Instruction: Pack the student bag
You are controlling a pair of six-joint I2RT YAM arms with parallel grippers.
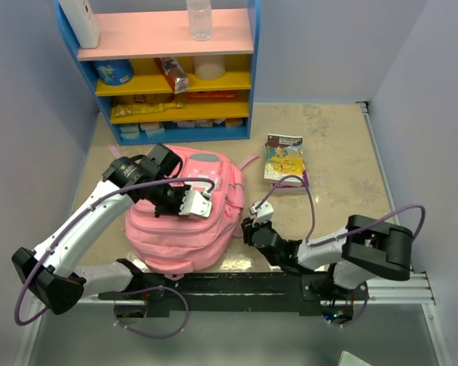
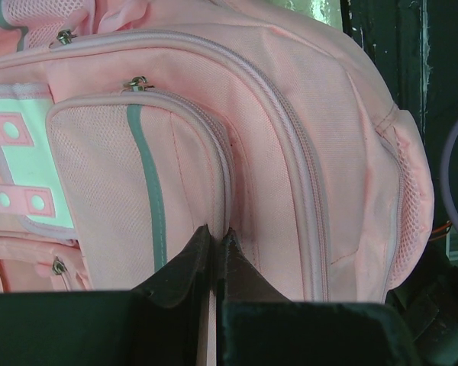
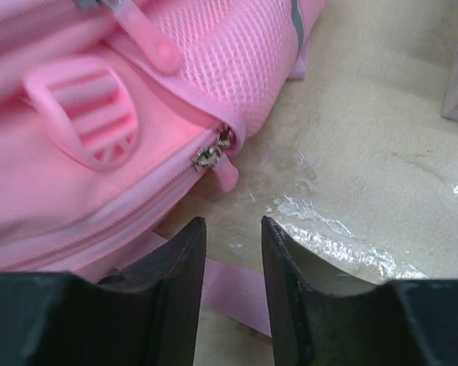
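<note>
The pink student bag (image 1: 172, 242) lies on the table at left centre, its mesh front pocket (image 2: 111, 175) facing up. In the left wrist view my left gripper is shut on the piped edge of that pocket. Low at the bag's right side, my right gripper is open, with nothing held between its fingers. Just ahead of it hangs a zipper pull (image 3: 226, 174) at the end of the bag's side zipper, apart from the fingertips. A pink strap (image 3: 237, 293) lies on the table below and behind the fingers.
A stack of books (image 1: 283, 160) lies to the right of the bag. Behind stands a blue shelf (image 1: 253, 76) with a clear bottle (image 1: 200, 21) on top and several items on its yellow levels. Bare table (image 1: 340, 160) extends to the right of the books.
</note>
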